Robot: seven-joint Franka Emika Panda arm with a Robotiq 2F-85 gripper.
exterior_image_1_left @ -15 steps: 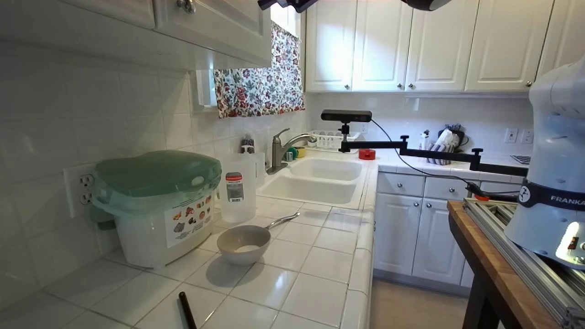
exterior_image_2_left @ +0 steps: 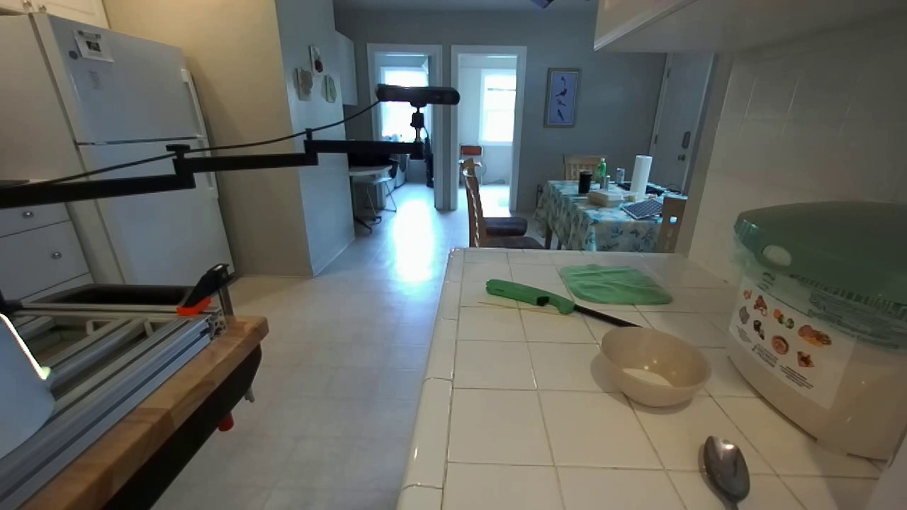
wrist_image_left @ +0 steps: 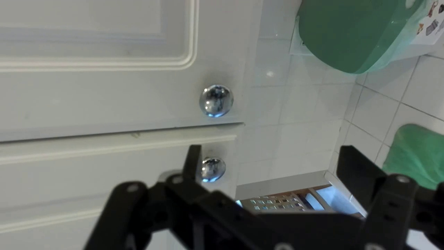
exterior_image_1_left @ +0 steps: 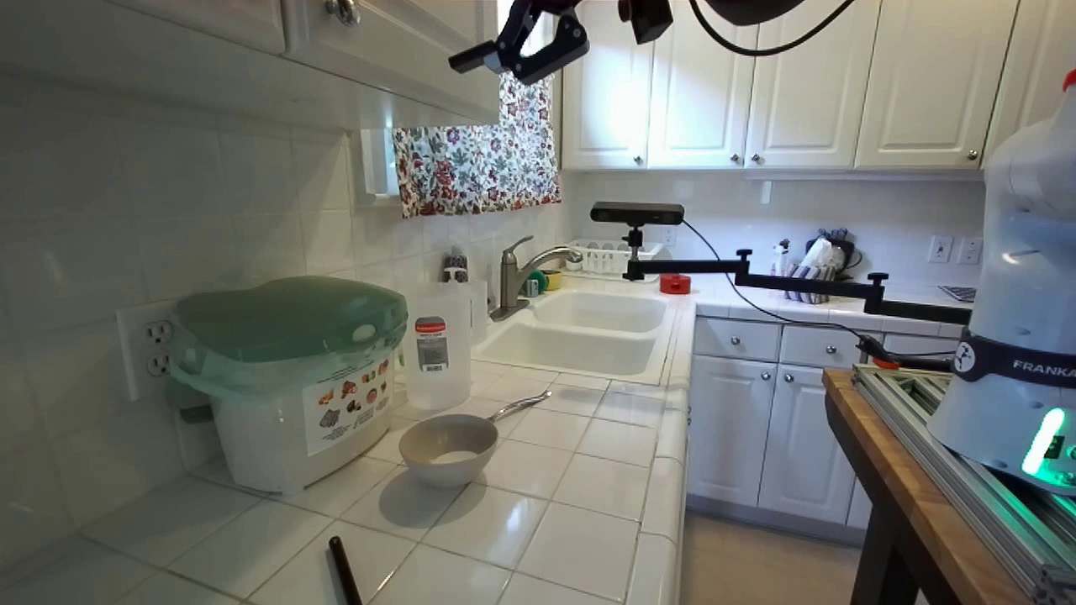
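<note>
High up in exterior view 1, my gripper [exterior_image_1_left: 501,66] hangs near the upper cabinets, well above the counter. From the wrist view, the gripper is open, its fingers wide apart and holding nothing. Beyond one fingertip, one cabinet knob [wrist_image_left: 213,169] shows partly covered; another knob [wrist_image_left: 216,100] is in clear sight on the neighbouring white door. A beige bowl [exterior_image_1_left: 449,450] rests on the tiled counter far below. Close to it lies a metal spoon [exterior_image_2_left: 725,467]. A green-handled tool [exterior_image_2_left: 527,295] and a green cloth [exterior_image_2_left: 616,285] lie past the bowl.
Against the wall stands a white bin with a green lid [exterior_image_1_left: 292,318], a clear jug [exterior_image_1_left: 439,348] beside it. The sink [exterior_image_1_left: 575,348] lies farther back. A camera on a black arm [exterior_image_1_left: 696,267] reaches over the floor gap. Bare tiles [exterior_image_2_left: 502,425] flank the counter's edge.
My gripper has come lower into exterior view 1, where only a small part of it showed at the top edge. The base light turned from whitish to green. The counter items stayed put.
</note>
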